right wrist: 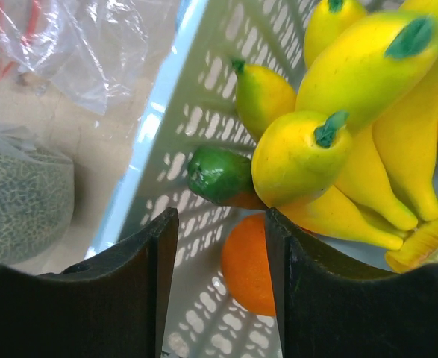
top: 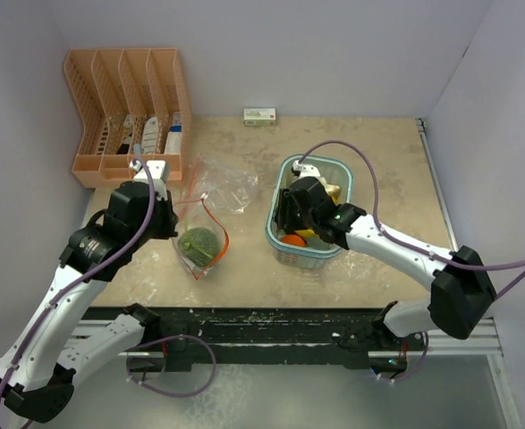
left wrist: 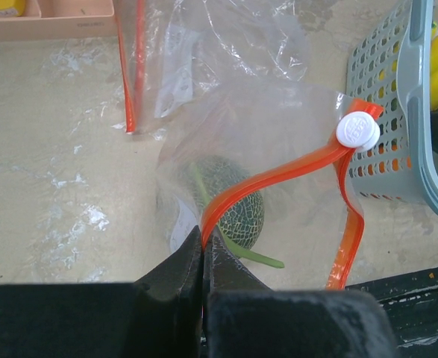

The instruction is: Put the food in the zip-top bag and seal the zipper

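Observation:
A clear zip top bag (left wrist: 293,112) with an orange zipper and a white slider (left wrist: 357,131) stands with its mouth spread. A round green vegetable (top: 198,246) lies inside. My left gripper is shut on the bag's orange zipper edge at its left side. Over the blue basket (top: 320,259), my right gripper reaches down with fingers apart and nothing between them. Close beyond those fingers are a dark green food piece (right wrist: 220,176) against the basket wall, a yellow squash (right wrist: 297,156) and an orange fruit (right wrist: 248,265).
More yellow food, including bananas (right wrist: 409,142), fills the basket's far side. Another clear bag (top: 226,185) lies flat behind the held one. A pink divided rack (top: 79,134) and a small box (top: 259,116) stand at the back. Tabletop between bag and basket is clear.

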